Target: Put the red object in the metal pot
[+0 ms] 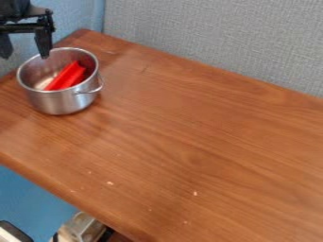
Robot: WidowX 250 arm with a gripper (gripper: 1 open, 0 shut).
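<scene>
The red object (68, 75) lies inside the metal pot (71, 101), slanting across it with one end leaning toward the far right wall. At the top left, above the pot's back rim, is my black gripper (25, 55). Its two fingers are spread apart with nothing between them, and it is clear of the red object. The pot stands upright at the far left corner of the table.
The wooden table (190, 132) is bare to the right of the pot, apart from tiny specks. A grey textured wall (228, 38) runs along the back. A metallic fixture (83, 228) sits at the lower left edge.
</scene>
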